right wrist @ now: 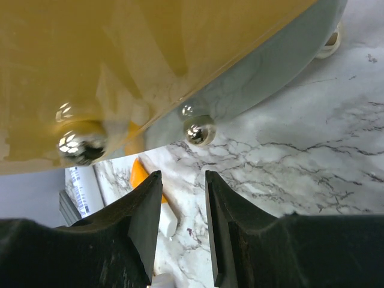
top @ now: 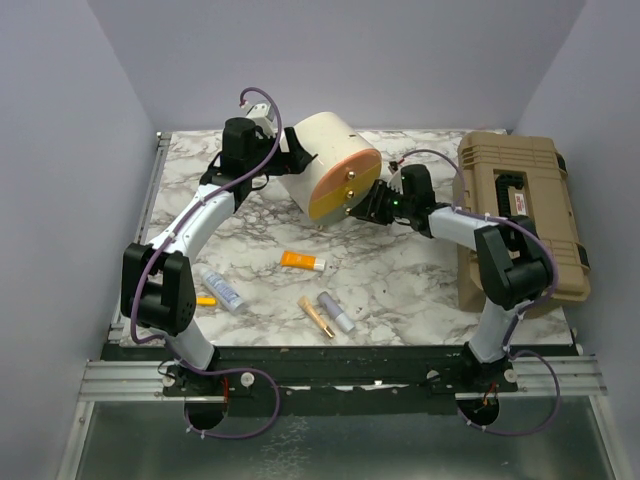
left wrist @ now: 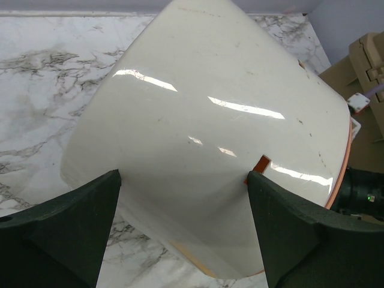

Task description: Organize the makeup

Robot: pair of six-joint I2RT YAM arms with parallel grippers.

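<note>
A white drawer organizer with orange, yellow and grey drawer fronts stands at the back middle. My left gripper is open over its white top and side. My right gripper is low at the drawer fronts, just below a round knob of the grey lower drawer, partly open with nothing seen between its fingers. In front lie an orange tube, a slim beige tube, a lavender tube, a pale blue bottle and a yellow item.
A tan hard case takes up the right side of the marble table. Grey walls enclose the back and sides. The middle front has free room between the small items.
</note>
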